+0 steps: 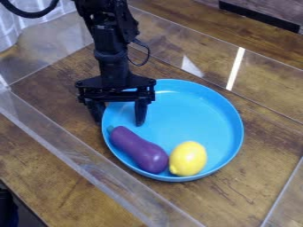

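Note:
My black gripper (117, 111) hangs open over the upper left of a round blue plate (196, 115), its fingers pointing down, with the plate's left rim between them. A purple eggplant (138, 149) lies on the plate's lower left, in front of the gripper. A yellow lemon (189, 158) rests to the right of the eggplant, near the plate's front edge.
The wooden table (267, 106) is clear to the right and behind the plate. Transparent panels run along the left front and far right. A dark ledge (278, 7) stands at the back right.

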